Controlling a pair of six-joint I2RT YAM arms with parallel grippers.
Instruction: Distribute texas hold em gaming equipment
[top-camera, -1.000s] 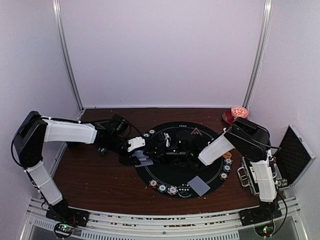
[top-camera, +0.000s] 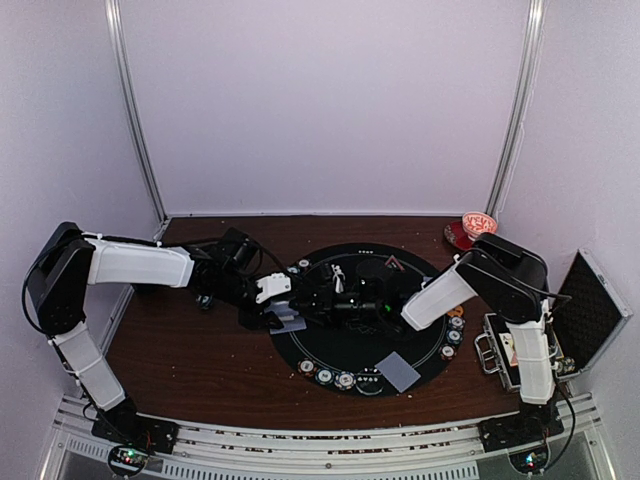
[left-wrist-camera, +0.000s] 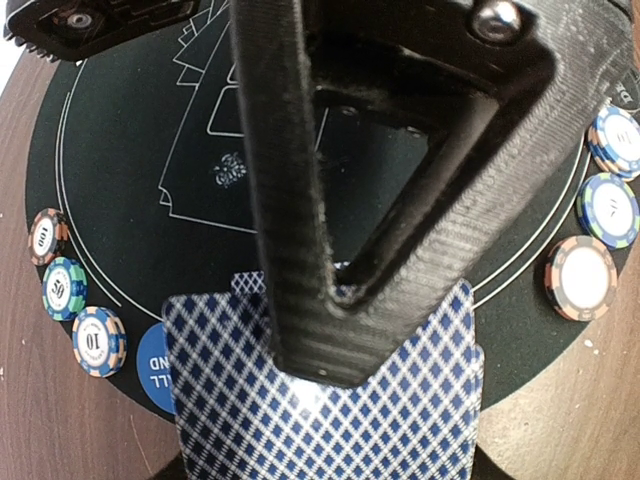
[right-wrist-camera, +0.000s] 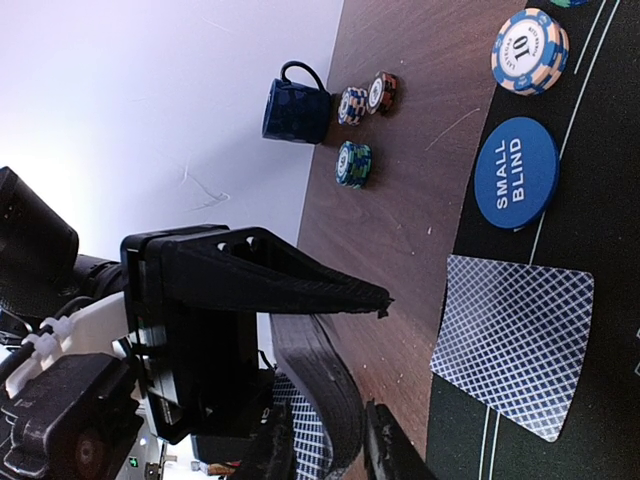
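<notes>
A deck of blue-and-white patterned cards (left-wrist-camera: 330, 420) fills the lower part of the left wrist view, and my left gripper is shut on it. In the right wrist view the deck (right-wrist-camera: 308, 420) shows its bowed edge side. There my right gripper stands open, its fingertips on either side of the deck's lower end; contact cannot be told. Patterned cards (right-wrist-camera: 515, 340) lie on the mat beside the blue small blind button (right-wrist-camera: 516, 172). More cards (top-camera: 398, 371) rest at the mat's front. From above, the arms mostly hide the deck.
Poker chips (top-camera: 345, 380) ring the black oval mat (top-camera: 350, 350). Right of the mat sits an open case (top-camera: 500, 350), with a red-and-white bowl (top-camera: 478, 224) behind. A dark mug (right-wrist-camera: 297, 108) and chip stacks (right-wrist-camera: 353, 164) stand on the left side. The front left tabletop is free.
My right arm has shifted very slightly to the right. The left arm and the cards on the mat look the same.
</notes>
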